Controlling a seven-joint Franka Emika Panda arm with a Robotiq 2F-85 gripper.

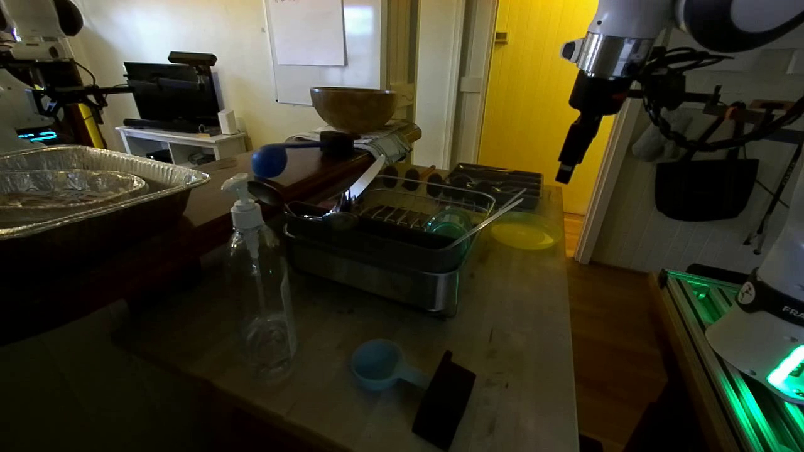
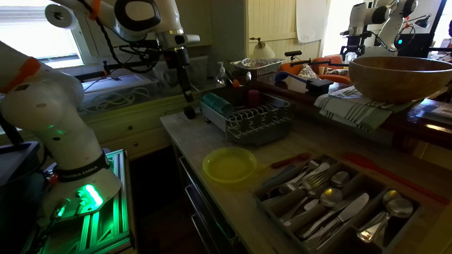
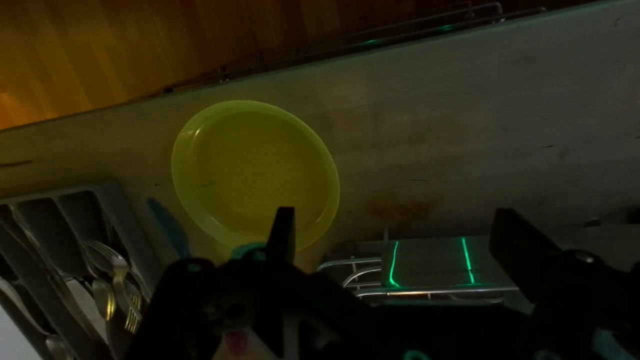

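High above the right-hand edge of the counter hangs my gripper (image 1: 565,174), pointing down. The wrist view shows its two dark fingers (image 3: 280,235) set wide apart, with only counter and rack far below between them. A yellow plate (image 3: 255,171) lies flat on the counter, beyond the left finger in that view. The dish rack (image 2: 258,120) holds a teal cup (image 2: 216,103) and a red cup (image 2: 253,98). Near the counter's other end a light-blue scoop (image 1: 378,365) with a black block on its handle (image 1: 446,399) rests on the wood.
A clear pump bottle (image 1: 260,324) stands upright by the rack. The cutlery tray (image 2: 275,211) is full of forks, spoons and knives. On the raised ledge are a wooden bowl (image 2: 398,80) and a foil tray (image 1: 151,162). Bare counter (image 3: 492,138) runs along the edge beside the plate.
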